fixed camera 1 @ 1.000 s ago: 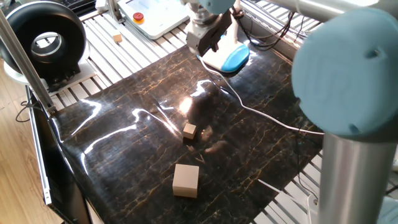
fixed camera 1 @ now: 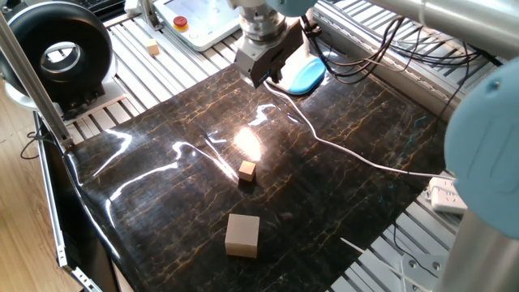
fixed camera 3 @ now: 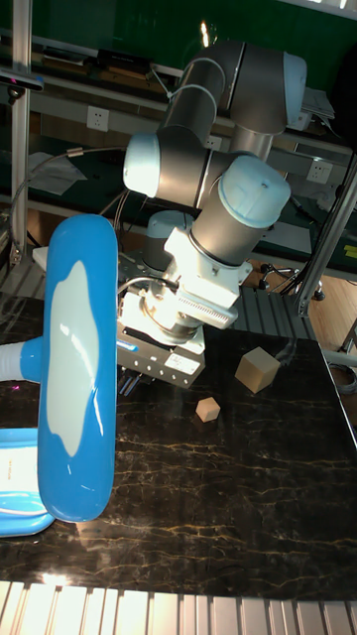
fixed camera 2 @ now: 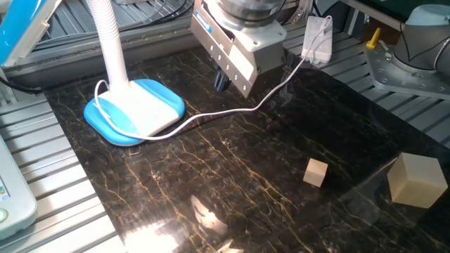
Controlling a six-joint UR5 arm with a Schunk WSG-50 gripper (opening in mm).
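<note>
A small wooden cube point(fixed camera 1: 246, 170) rests on the dark marbled board, and a larger wooden block point(fixed camera 1: 242, 235) sits apart from it, closer to the front edge in exterior view 1. In exterior view 2 the small cube point(fixed camera 2: 315, 172) lies left of the big block point(fixed camera 2: 416, 180). My gripper point(fixed camera 2: 221, 79) hangs above the board, away from both blocks, on the lamp's side of the small cube. Its dark fingers are small and partly covered by the gripper body, so how far apart they stand is unclear. Nothing shows beneath them.
A blue and white lamp base point(fixed camera 2: 135, 112) stands on the board, its head point(fixed camera 3: 79, 365) looming large in exterior view 3. A white cable point(fixed camera 1: 340, 148) crosses the board to a power strip point(fixed camera 1: 447, 195). Open board point(fixed camera 1: 154, 219) lies left of the blocks.
In exterior view 1 my gripper has come a little lower in the picture, while the large blue arm joint has swung right. Both blocks lie where they were.
</note>
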